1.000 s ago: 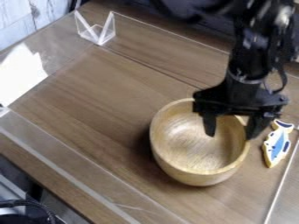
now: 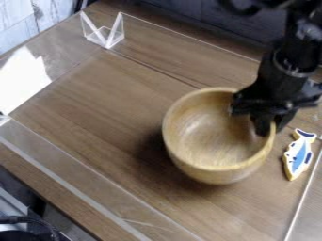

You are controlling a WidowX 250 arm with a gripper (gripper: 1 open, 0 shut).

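A wooden bowl [image 2: 201, 141] is held just above the right half of the wooden table. My black gripper [image 2: 262, 120] is shut on the bowl's right rim, coming down from the upper right. Just right of the bowl lies a small flat fish-shaped piece [image 2: 298, 155], white and blue with a tan edge.
A clear acrylic stand [image 2: 104, 33] is at the back left. A white patch [image 2: 19, 80] shows at the left edge. The table's left and middle area [image 2: 88, 113] is bare. Dark cables show at the lower left corner.
The gripper has moved up and closed on the rim, and the bowl has shifted up and slightly to the right, its shadow now showing below it.
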